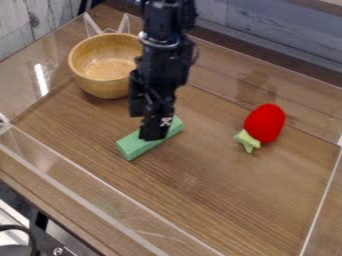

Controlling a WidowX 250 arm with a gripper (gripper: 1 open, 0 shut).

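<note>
My black gripper (156, 122) hangs low over the middle of the wooden table, open, its fingertips at a green block (140, 142) lying diagonally. Part of the block is behind the fingers; whether they touch it, I cannot tell.
A light tan wooden bowl (107, 44) sits at the upper left, behind the arm. To the right lies a red oval object (265, 122) with a small pale green piece (246, 142) beside it. The front of the table (227, 200) is clear.
</note>
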